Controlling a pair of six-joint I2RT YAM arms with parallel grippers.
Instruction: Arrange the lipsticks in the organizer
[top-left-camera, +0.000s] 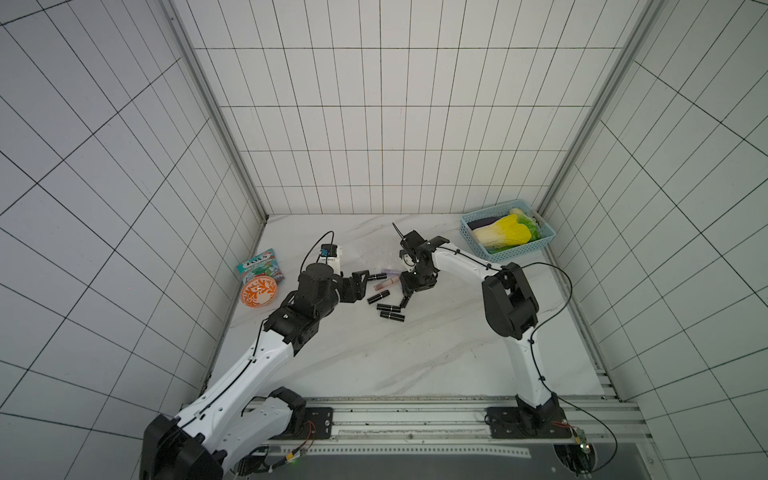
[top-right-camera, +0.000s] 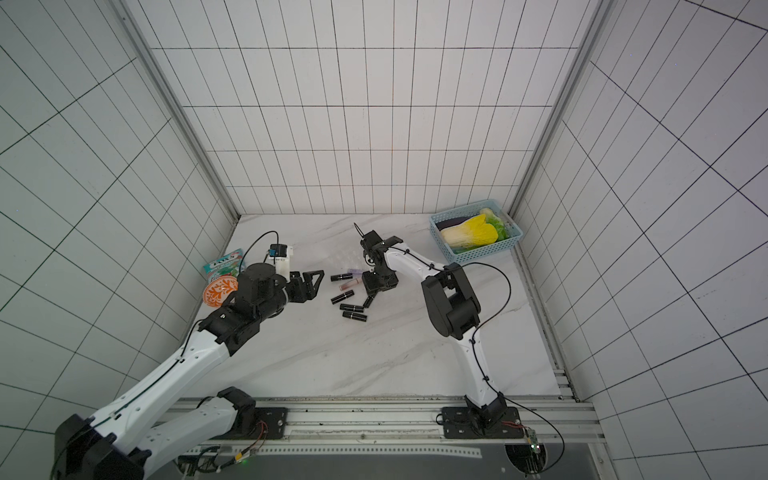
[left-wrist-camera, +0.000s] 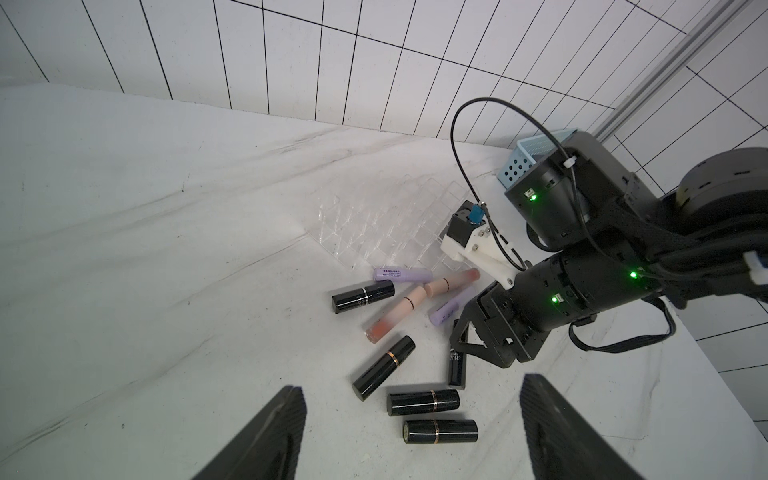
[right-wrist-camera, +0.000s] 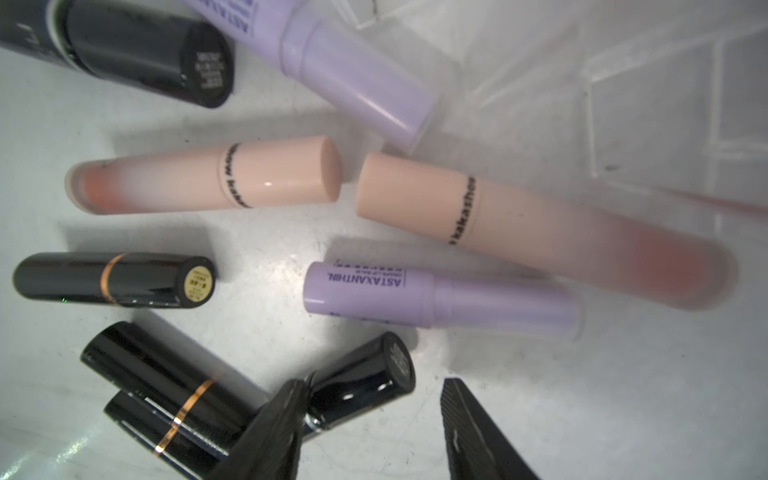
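Note:
Several black lipsticks, such as one with a gold band (left-wrist-camera: 384, 367), lie loose on the table together with pink lip tubes (right-wrist-camera: 208, 176) and purple lip balms (right-wrist-camera: 368, 296). The clear organizer (left-wrist-camera: 372, 220) stands just behind them, see-through and hard to make out. My right gripper is over the group, its fingers apart. One black lipstick (right-wrist-camera: 360, 384) reaches past the left finger into the view between the fingertips, not gripped. To the left of the lipsticks my left gripper is open, with nothing held between its fingers.
A blue basket (top-left-camera: 477, 249) of vegetables stands at the back right. On the left lie an orange-and-white round item (top-left-camera: 258, 291) and a colourful packet (top-left-camera: 264, 262). The front of the table is clear.

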